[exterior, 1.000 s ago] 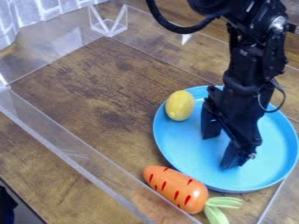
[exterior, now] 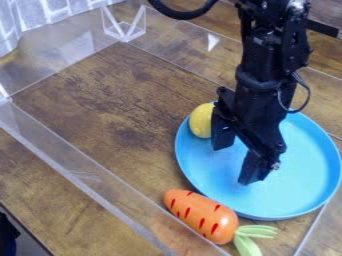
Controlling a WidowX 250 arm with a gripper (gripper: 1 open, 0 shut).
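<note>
My black gripper (exterior: 241, 150) hangs over the blue plate (exterior: 301, 180) on the right, its fingers open, the left one beside a yellow egg-shaped object (exterior: 201, 117) at the plate's upper-left rim. The gripper partly covers that object; whether it touches it is unclear. An orange toy carrot (exterior: 201, 215) with red stripes and pale green leaves lies just outside the plate at the lower front.
Bare wooden tabletop (exterior: 100, 110) fills the left and middle. Clear plastic edging (exterior: 80, 175) runs along the left and front, and a small clear bracket (exterior: 123, 22) stands at the back left.
My gripper has risen a little and shifted left toward the yellow object, now covering part of it. The plate and carrot look unmoved.
</note>
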